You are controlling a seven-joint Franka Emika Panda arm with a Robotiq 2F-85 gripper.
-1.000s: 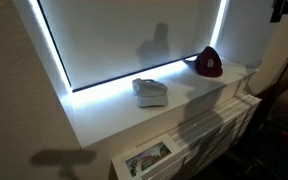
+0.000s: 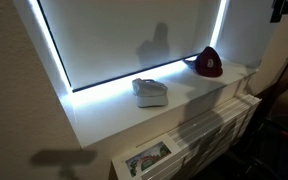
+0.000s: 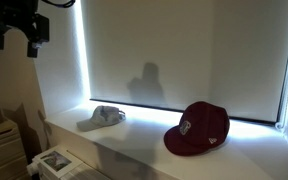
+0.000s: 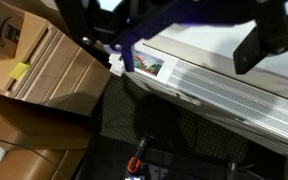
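Note:
My gripper (image 3: 15,45) hangs high at the upper left of exterior view 2, its two fingers wide apart with nothing between them. The wrist view shows the same gap between the fingers, and only a dark fingertip (image 2: 277,14) shows at the top right of exterior view 1. A grey cap (image 2: 150,93) and a dark red cap (image 3: 197,128) rest on the white window sill (image 2: 104,118). Both caps are well apart from the gripper and from each other.
A small colourful picture (image 2: 148,158) lies on the white ledge with a grille (image 4: 234,95) below the sill. Cardboard boxes (image 4: 34,60) stand on the left in the wrist view. Behind the caps hangs a lowered blind (image 3: 184,50). Bare sill separates the caps.

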